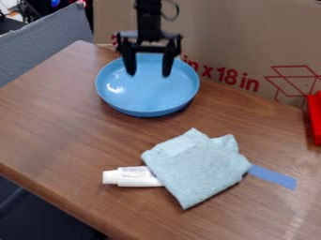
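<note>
A black gripper (148,62) hangs at the top centre, open, its fingers over the blue plate (146,94) with nothing seen between them. The plate sits at the back of the wooden table. Nearer the front, a folded pale blue cloth (196,169) lies beside a white tube (130,177), whose right end is hidden by the cloth or tucked against it.
A cardboard box (251,37) stands behind the table. A red object (313,117) is at the right edge. A strip of blue tape (272,177) is on the table right of the cloth. The left part of the tabletop is clear.
</note>
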